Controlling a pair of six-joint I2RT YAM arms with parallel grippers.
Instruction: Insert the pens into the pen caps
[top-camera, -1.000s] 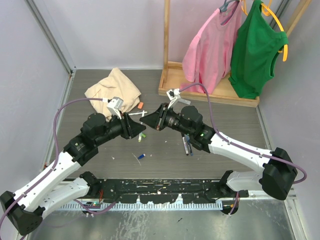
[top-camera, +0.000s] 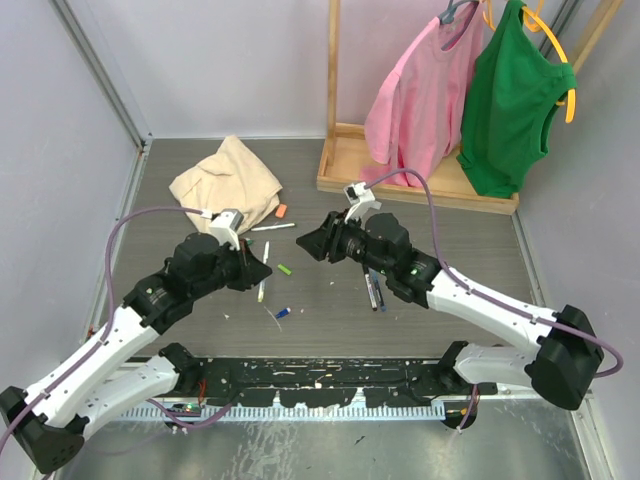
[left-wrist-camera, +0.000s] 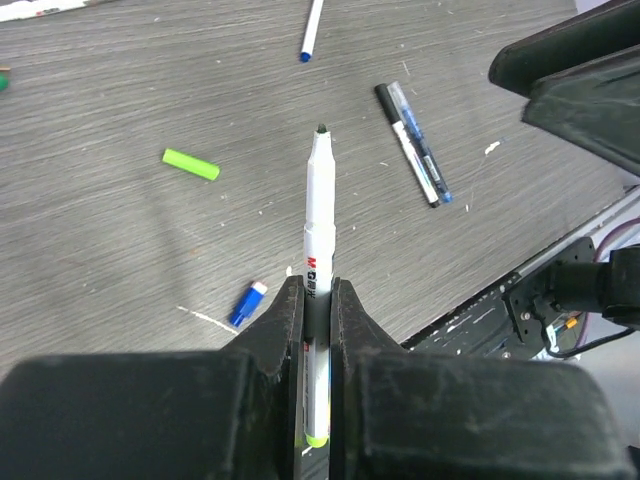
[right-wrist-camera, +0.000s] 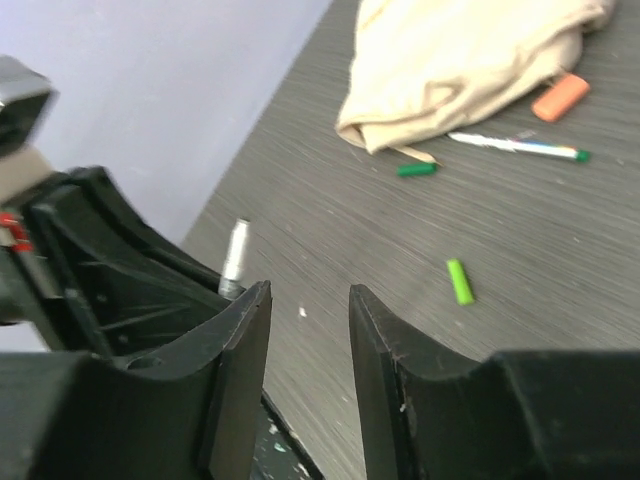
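A white marker (left-wrist-camera: 320, 190), its dark tip bare and its lower end lime green, stands between the fingers of my left gripper, shut on its barrel. Loose on the table lie a lime green cap (left-wrist-camera: 190, 164), a blue cap (left-wrist-camera: 247, 303) and, near the cloth, a dark green cap (right-wrist-camera: 417, 169). My right gripper is open and empty, its fingers apart above the table. In the top view a clear gap separates it from my left gripper.
A beige cloth (top-camera: 228, 184) lies at the back left, with an orange block (top-camera: 281, 211) and a white marker (right-wrist-camera: 515, 147) beside it. Two dark pens (left-wrist-camera: 412, 142) rest at the right. Behind, a wooden rack (top-camera: 420, 195) carries hanging clothes. The middle table is mostly clear.
My two grippers, close together at the marker before, have drawn apart. The left one moved left and slightly down in the top view with the marker; the right one shifted right.
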